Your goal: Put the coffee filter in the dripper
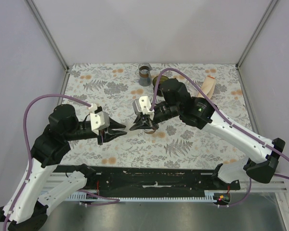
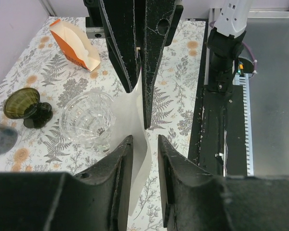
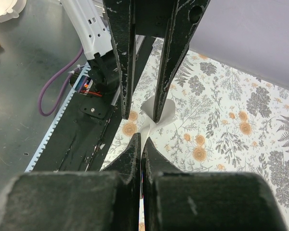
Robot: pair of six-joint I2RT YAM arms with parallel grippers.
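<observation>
A white paper coffee filter (image 2: 130,130) hangs between my two grippers, which face each other over the middle of the table. My right gripper (image 1: 135,126) is shut on the filter, seen as a thin strip in the right wrist view (image 3: 144,139). My left gripper (image 1: 119,130) stands part open around the filter's other end; in the left wrist view its fingers flank the paper. A clear glass vessel (image 2: 85,119), which may be the dripper, stands beneath, mostly hidden by the right arm in the top view.
An olive-brown glass cup (image 2: 26,106) and a steel pitcher (image 1: 145,77) stand at the back. An orange-and-paper packet (image 1: 207,86) lies at the back right. The left side of the patterned table (image 1: 91,82) is clear.
</observation>
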